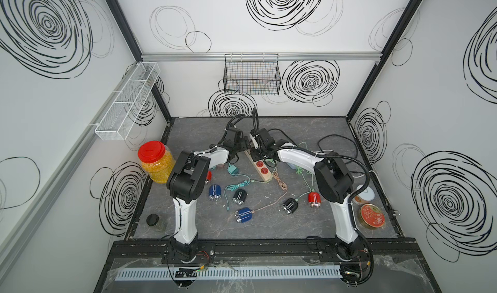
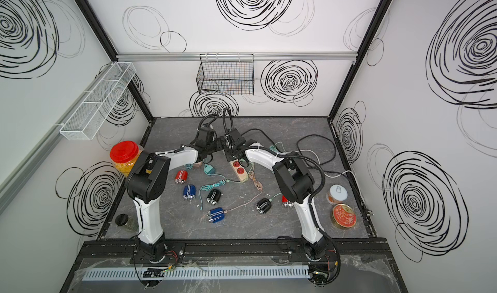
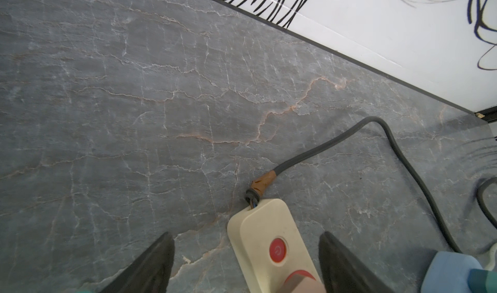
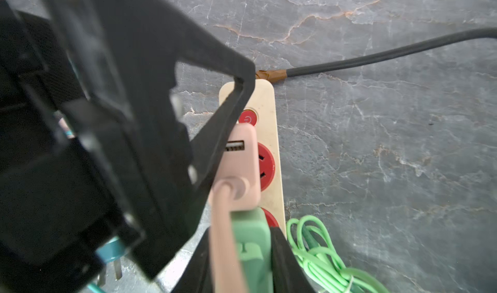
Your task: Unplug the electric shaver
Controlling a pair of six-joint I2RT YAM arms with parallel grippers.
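A cream power strip [image 4: 266,101] lies at the table's middle, a pink plug [image 4: 240,163] and a green plug [image 4: 251,220] on it. In the right wrist view my right gripper has its fingertips either side of the green plug, with the pink cord across it; whether it grips is unclear. My left gripper is open over the strip's upper end, the strip and a pink shape between its blurred fingers. Several shavers lie in front, among them a blue one [image 1: 243,214], a black one [image 1: 290,205] and a red one [image 1: 314,198].
A yellow-filled jar [image 1: 155,161] stands at the left, tins [image 1: 371,215] at the right. Coiled green cord [image 4: 321,251] and a black cable [image 3: 336,140] lie beside the strip. Wire baskets [image 1: 251,75] hang on the walls. The back left floor is clear.
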